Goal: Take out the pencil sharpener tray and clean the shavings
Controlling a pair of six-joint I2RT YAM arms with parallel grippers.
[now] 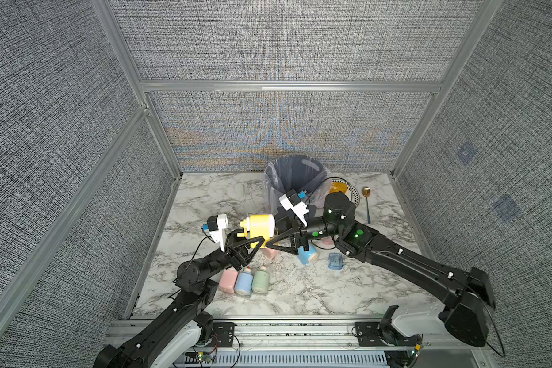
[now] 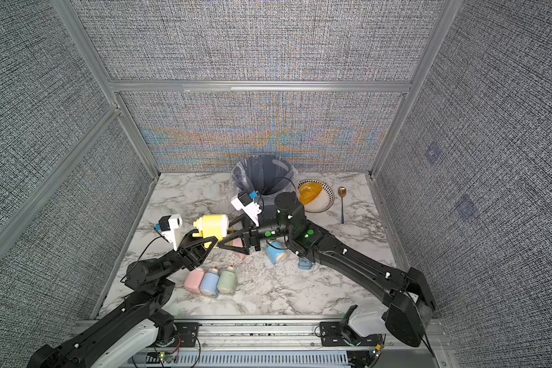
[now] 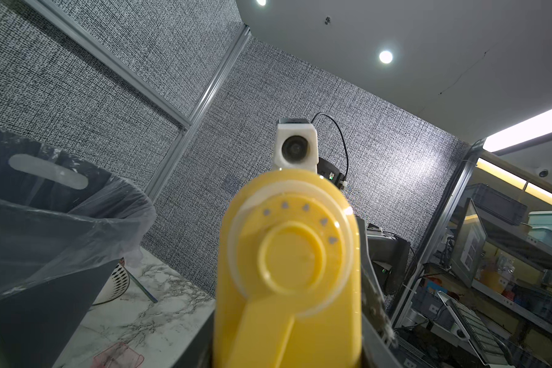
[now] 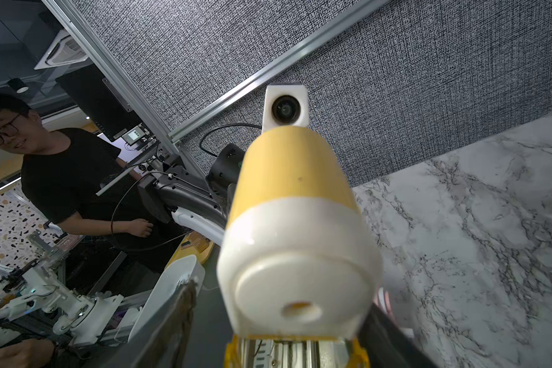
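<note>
The yellow-and-white pencil sharpener [image 1: 260,225] is held up over the middle of the table, with my left gripper [image 1: 251,244] shut on it from the lower left. My right gripper [image 1: 274,234] is at its right, its fingers parted around the white end, which fills the middle of the right wrist view [image 4: 299,270]; whether they touch it is unclear. Pale scattered specks, likely shavings, lie on the table [image 2: 355,276] below.
A lined bin [image 2: 263,168] stands behind the grippers, with a plate [image 2: 319,199] and a spoon [image 2: 342,199] to its right. Several bottles [image 2: 209,282] stand front left, and small blue items [image 1: 336,260] lie below the right arm.
</note>
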